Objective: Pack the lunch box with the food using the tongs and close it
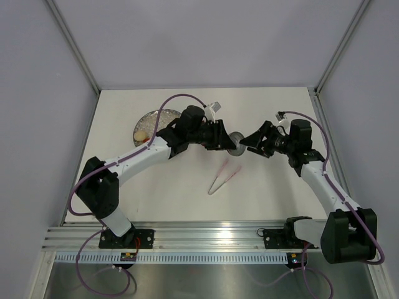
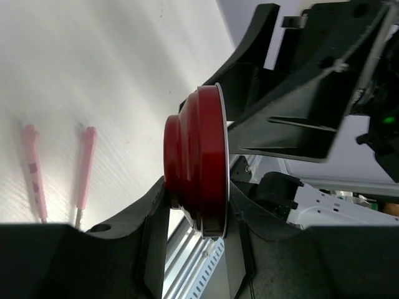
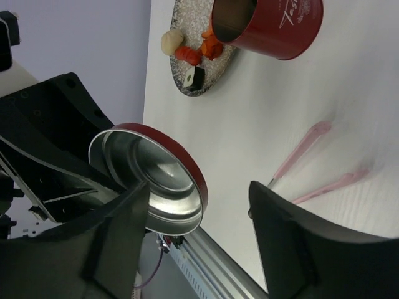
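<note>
A red lunch-box lid (image 2: 194, 149) with silver inside (image 3: 162, 180) is held on its edge in my left gripper (image 1: 229, 142), its rim between the fingers. My right gripper (image 1: 252, 138) faces it from the right, fingers apart, with part of the lid showing between them in the right wrist view. A pair of pink-tipped tongs lies on the table below the lid. A red lunch-box body (image 3: 283, 28) stands by the speckled plate (image 3: 187, 18), which holds several food pieces, including an orange one (image 3: 212, 47); in the top view the body is mostly hidden by my left arm.
The white table (image 1: 274, 199) is clear at the back, front and right. A metal rail (image 1: 187, 227) runs along the front edge.
</note>
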